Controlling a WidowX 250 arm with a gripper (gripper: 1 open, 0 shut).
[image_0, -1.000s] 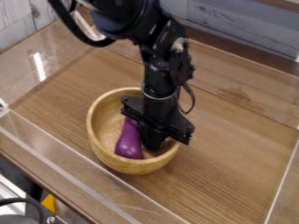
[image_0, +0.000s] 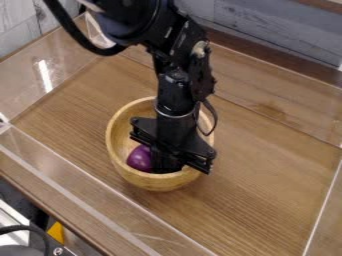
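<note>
A tan bowl (image_0: 123, 140) stands on the wooden table, and in it lies a purple object (image_0: 140, 158), mostly hidden by the arm. My black gripper (image_0: 174, 160) is down inside the bowl, over and beside the purple object. Its fingertips are hidden, so whether it holds anything cannot be seen.
The wooden table (image_0: 267, 180) is clear to the right and at the back left. A pale wall runs along the back. At the lower left, past the table edge, are cables and a small yellow item.
My gripper has shifted left within the bowl and now covers much more of the purple object, of which only the left part still shows.
</note>
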